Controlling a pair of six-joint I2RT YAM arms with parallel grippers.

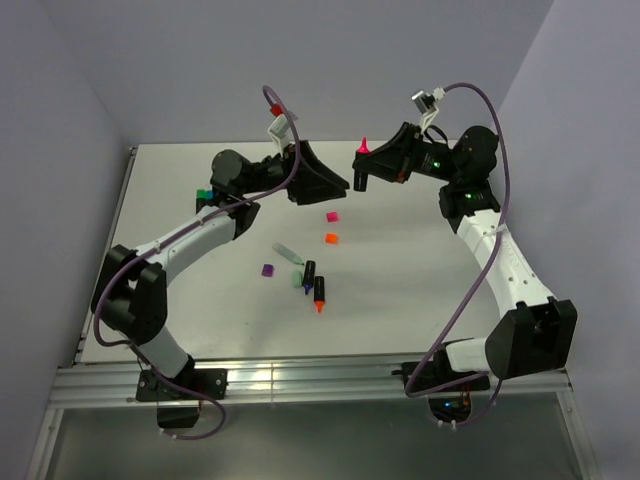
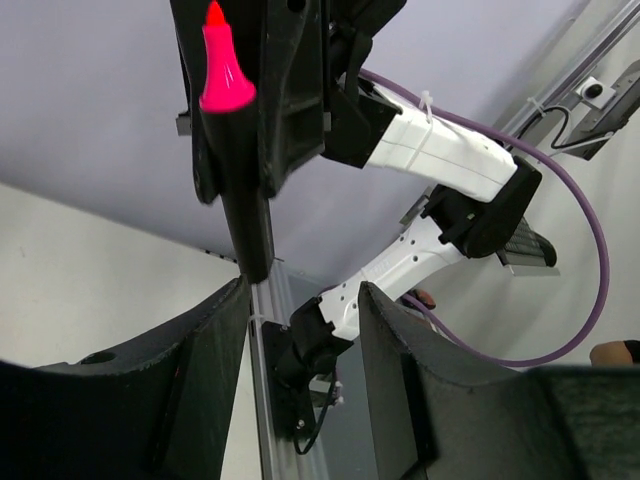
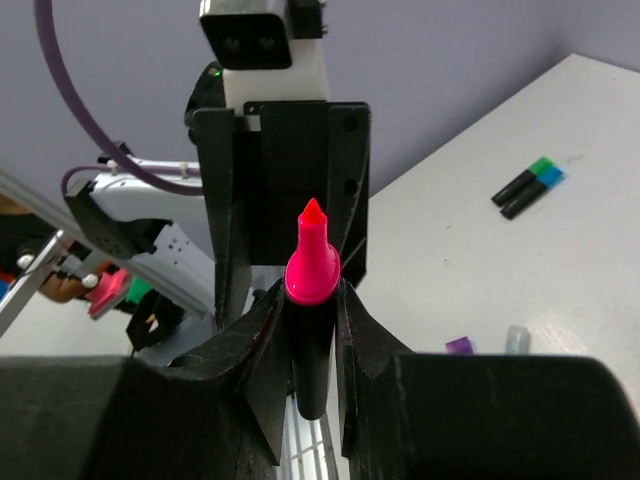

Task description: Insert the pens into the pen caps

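A black pen with a pink tip [image 3: 312, 265] stands upright above the table, with my right gripper [image 1: 362, 170] shut on it. Its pink end points up and its black end hangs below the fingers. My left gripper is open and empty, close to the left of that pen in the top view. On the table lie a pink cap [image 1: 332, 216], an orange cap [image 1: 331, 238] and a purple cap [image 1: 267, 270]. Two more black pens rest farther toward the front, one purple-tipped [image 1: 308, 275] and one orange-tipped [image 1: 319, 291].
Pale translucent pieces [image 1: 288, 254] lie near the loose pens. Two black pens with green and blue ends [image 3: 527, 188] lie side by side at the table's left, partly behind the left arm in the top view. The table's right half is mostly bare.
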